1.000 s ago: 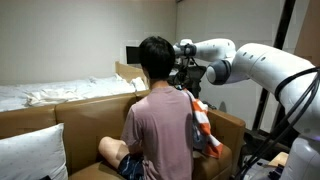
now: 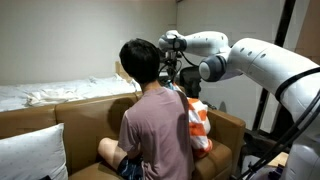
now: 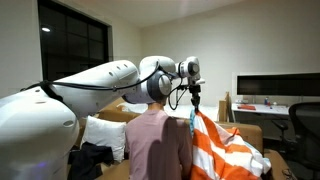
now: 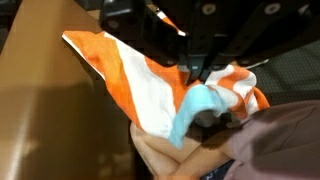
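Note:
An orange-and-white striped cloth [image 3: 225, 150] with a light blue part hangs in a peak below my gripper [image 3: 196, 104] in exterior view 2. The gripper is shut, with the top of the cloth at its fingertips. In the wrist view, the light blue part [image 4: 197, 104] runs up to the gripper, and the striped cloth [image 4: 150, 85] spreads below. In exterior view 1, the cloth [image 2: 198, 128] shows to the right of the seated person, whose head and body hide some of it and the fingertips.
A person [image 2: 158, 125] in a mauve shirt sits on the brown sofa [image 2: 85, 125], close beside the arm and cloth. A white pillow [image 2: 33, 155] lies at the sofa's left. Behind the sofa is a white-covered surface [image 2: 60, 92]; a desk with a monitor [image 3: 265, 85] stands farther back.
The arm's end has moved left in exterior view 1, toward the person's head. The striped cloth has shifted left with it, and more of it shows beside the person.

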